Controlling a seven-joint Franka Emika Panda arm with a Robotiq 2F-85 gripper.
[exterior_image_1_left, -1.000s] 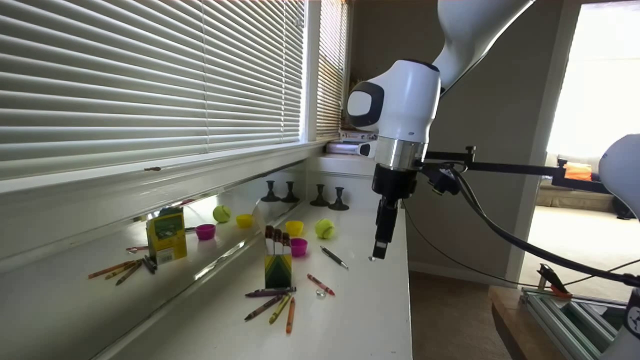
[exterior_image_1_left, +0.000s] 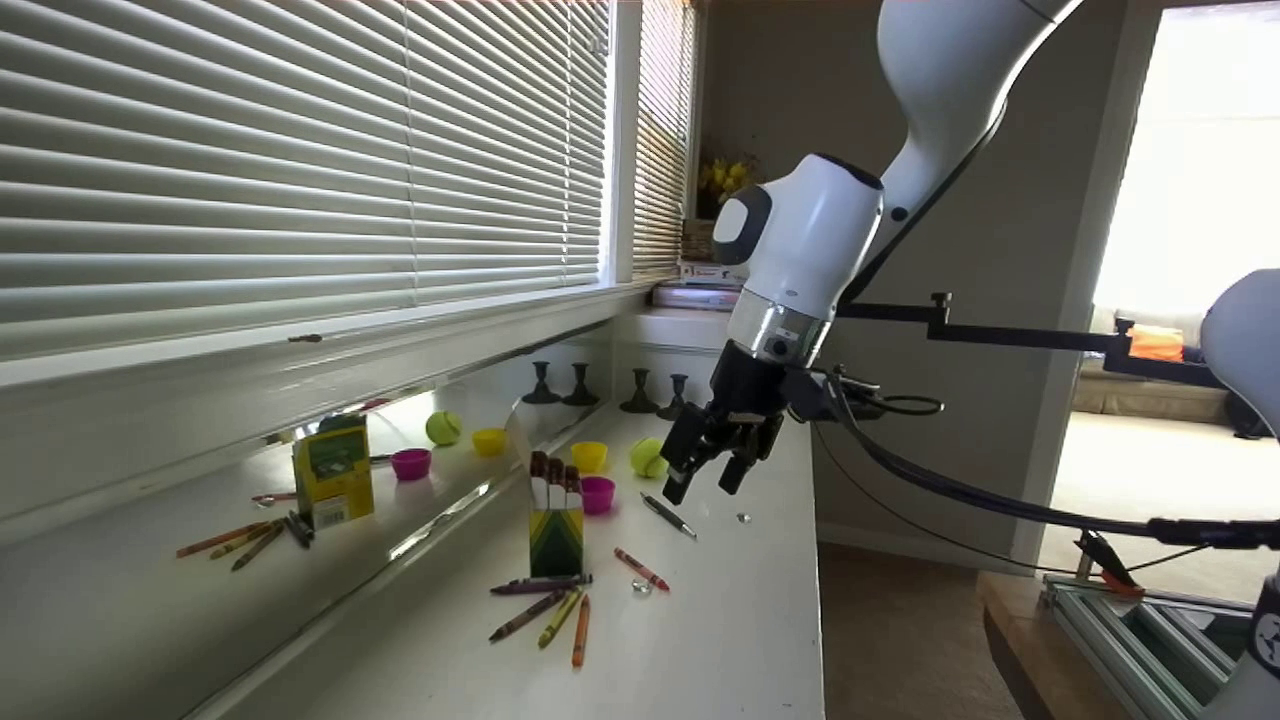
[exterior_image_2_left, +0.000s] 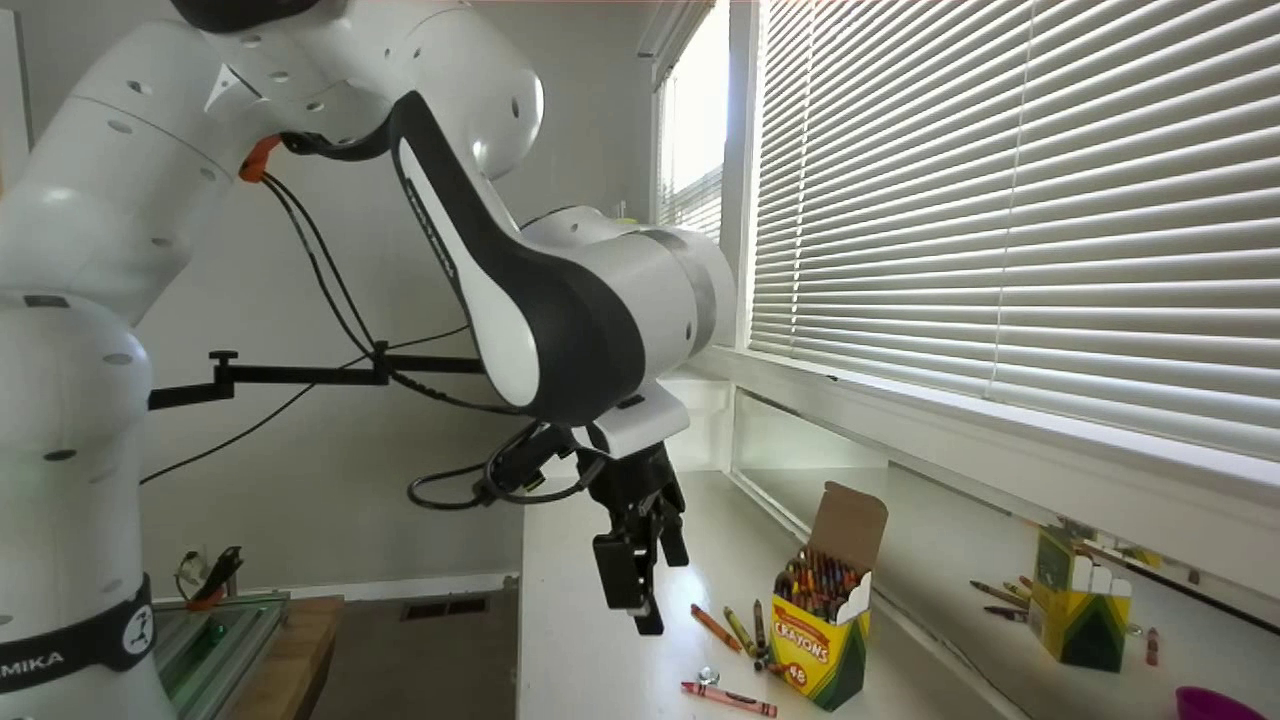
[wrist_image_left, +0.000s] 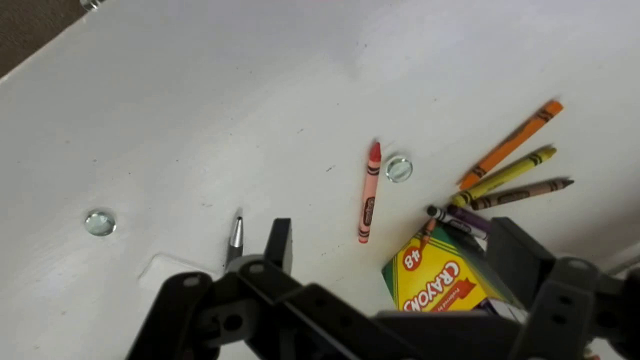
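Above the white counter hangs my gripper (exterior_image_1_left: 705, 490), open, with nothing between its fingers. A pen (exterior_image_1_left: 668, 516) lies on the counter close below it; in the wrist view the pen's tip (wrist_image_left: 236, 235) shows beside the left finger and its rest is hidden. The open yellow and green crayon box (exterior_image_2_left: 821, 624) stands upright, full of crayons. A red crayon (wrist_image_left: 369, 195) lies apart from it, near a clear glass gem (wrist_image_left: 399, 168). By the box lie an orange crayon (wrist_image_left: 511, 144), a yellow crayon (wrist_image_left: 505, 177), a brown crayon (wrist_image_left: 523, 194) and a purple one (exterior_image_1_left: 540, 584).
A pink cup (exterior_image_1_left: 597, 494), a yellow cup (exterior_image_1_left: 589, 456) and a tennis ball (exterior_image_1_left: 649, 457) stand behind the box, with dark candlesticks (exterior_image_1_left: 639, 392) farther back. Another glass gem (wrist_image_left: 100, 222) lies near the pen. A reflective panel and window blinds (exterior_image_1_left: 300, 156) border one side.
The gripper has tilted and turned, moving leftward toward the pen, and both fingers now show apart. Objects on the counter have not moved.
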